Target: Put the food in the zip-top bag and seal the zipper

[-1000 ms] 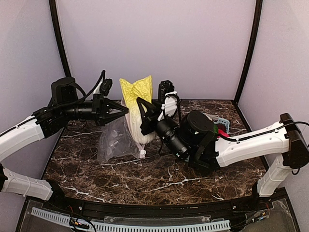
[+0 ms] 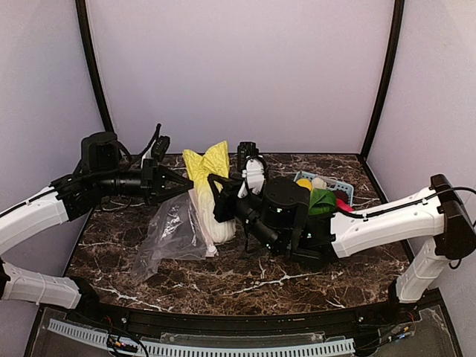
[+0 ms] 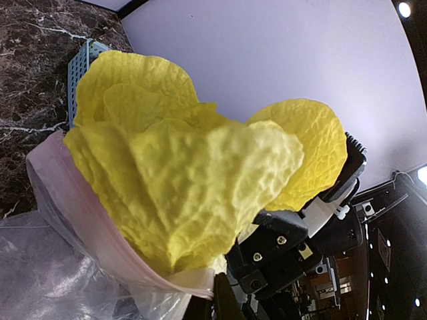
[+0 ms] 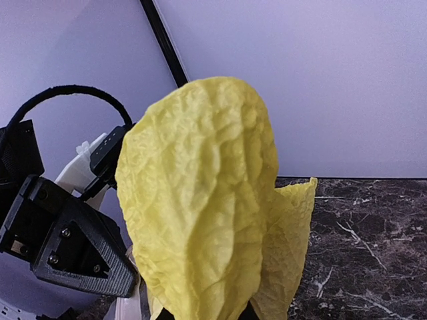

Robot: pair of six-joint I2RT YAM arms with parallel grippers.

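A napa cabbage with yellow leaves [image 2: 207, 165] and a white stem end [image 2: 220, 229] hangs upright, stem down. My right gripper [image 2: 215, 198] is shut on its side; in the right wrist view the yellow leaf [image 4: 200, 187] hides most of the fingers. To the left hangs the clear zip bag [image 2: 167, 230], its pinkish zipper strip [image 3: 87, 193] running along the cabbage. My left gripper is shut on the bag's rim, close to the leaves. The stem lies against the strip; I cannot tell whether it is inside the bag's mouth.
A light blue basket [image 2: 343, 190] with several other foods stands at the back right, partly behind my right arm. The dark marble tabletop [image 2: 297, 286] is clear at the front.
Both grippers have come down and slightly left, with the cabbage and the bag moving along. The bag's lower part now spreads farther left and toward the front.
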